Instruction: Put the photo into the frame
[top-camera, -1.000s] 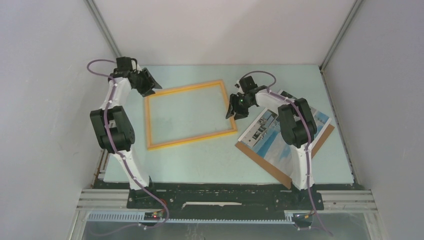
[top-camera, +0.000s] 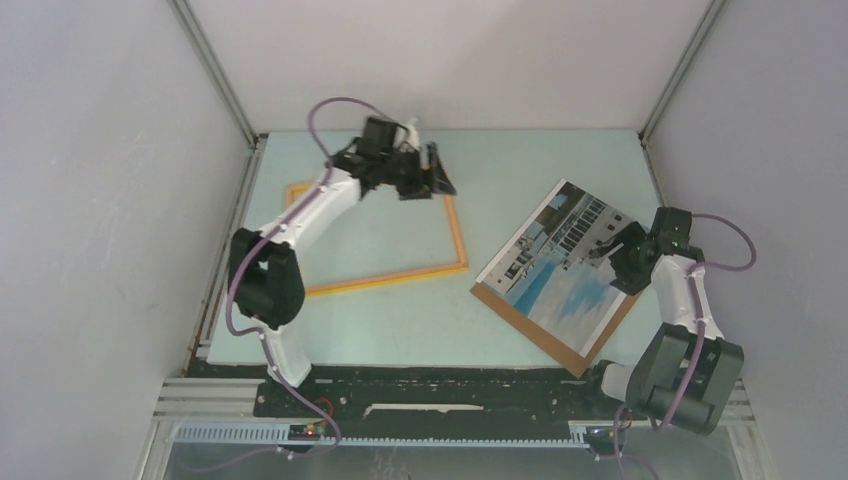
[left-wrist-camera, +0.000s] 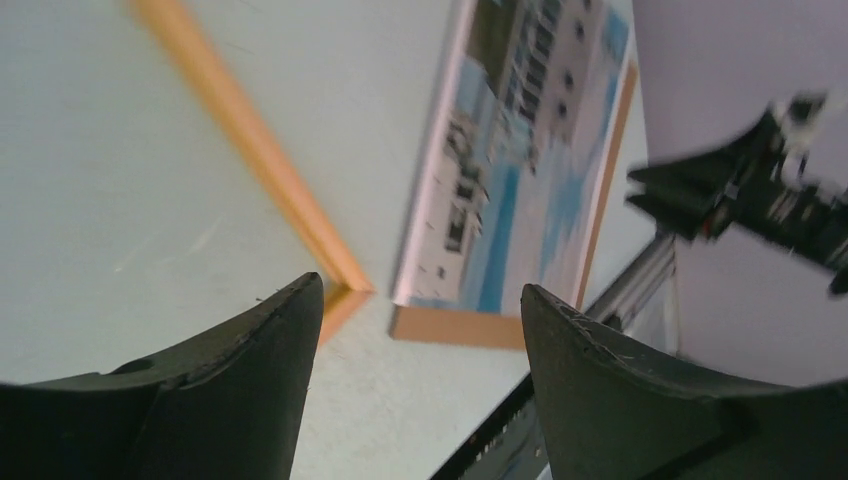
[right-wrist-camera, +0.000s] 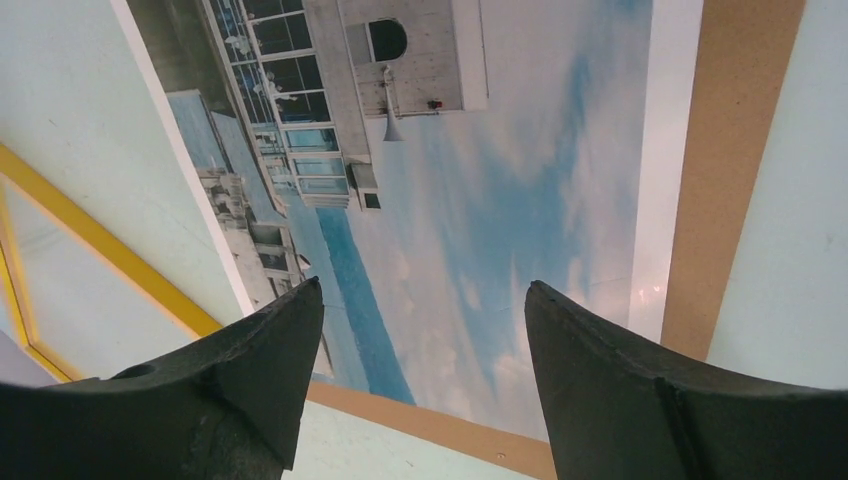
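Observation:
The photo (top-camera: 560, 260), a building by water, lies flat on a brown board (top-camera: 530, 330) on the right of the table. Left of it lies the empty wooden frame (top-camera: 390, 279), tilted slightly. My left gripper (top-camera: 447, 172) hangs above the frame's upper right part; in the left wrist view its fingers (left-wrist-camera: 285, 350) stand apart with nothing between them. Above the photo's right side hovers my right gripper (top-camera: 603, 262), its fingers open, and the photo (right-wrist-camera: 470, 250) spreads beneath its separated fingers (right-wrist-camera: 275, 350). Part of the frame's top bar is hidden by the left arm.
Bare table (top-camera: 400, 325) shows along the front and between frame and board. A dark strip (top-camera: 500, 395) runs along the near edge. Walls stand at the left, right and back, with the right arm close to the right wall.
The left gripper has swung right from the frame's upper left corner. My right gripper went from the frame's right bar to over the photo. The frame has shifted slightly left.

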